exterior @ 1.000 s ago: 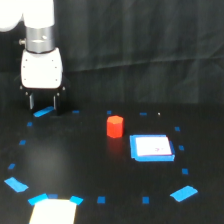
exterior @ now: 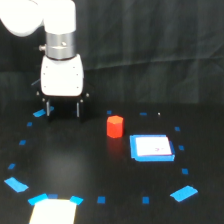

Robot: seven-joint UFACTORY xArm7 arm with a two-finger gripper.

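Note:
A red block (exterior: 115, 127) stands near the middle of the dark table. To its right lies a white rectangle (exterior: 154, 145) with a blue border. At the upper left hangs my white gripper (exterior: 63, 107), its thin fingers apart above the table, with nothing visible between them.
A pale square (exterior: 52, 211) is cut off at the bottom left edge. Small blue tape marks (exterior: 182, 193) are scattered over the table. The centre and left of the table are otherwise clear, and a black curtain closes off the back.
My arm and gripper have moved right, toward the red block's side. The block and the bordered rectangle are where they were.

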